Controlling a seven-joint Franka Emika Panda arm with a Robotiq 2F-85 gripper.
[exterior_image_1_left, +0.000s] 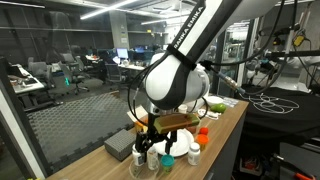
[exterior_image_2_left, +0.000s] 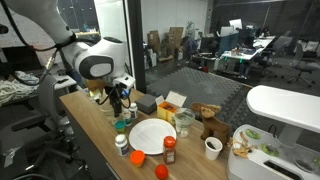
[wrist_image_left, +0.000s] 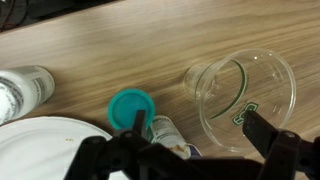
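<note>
My gripper is open above the wooden table, its two black fingers spread apart at the lower edge of the wrist view. Beneath and between them shows a small white bottle, partly hidden by the gripper. To its left is a round teal lid or cup. A clear glass lies to the right, one finger overlapping its lower rim. In the first exterior view the gripper hangs low over the bottles, close to the teal item; whether it touches any bottle cannot be made out.
A white plate and a white bottle are at the left of the wrist view. In the second exterior view, a red-brown jar, orange item, white mug and brown toy stand around. Bare wood lies above.
</note>
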